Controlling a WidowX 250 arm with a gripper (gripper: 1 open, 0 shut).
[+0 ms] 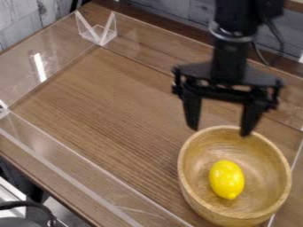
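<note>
My gripper [221,111], black and blurred, hangs over the back rim of a round wooden bowl [192,186] at the right front of the camera view. Its fingers are spread apart, with nothing visible between them. A yellow oval object [226,179] lies inside the bowl.
The wooden table [95,115] is clear on the left and in the middle. Clear plastic pieces stand at the left edge and the back left. A dark cable runs at the upper right behind the arm, and another lies at the bottom left corner.
</note>
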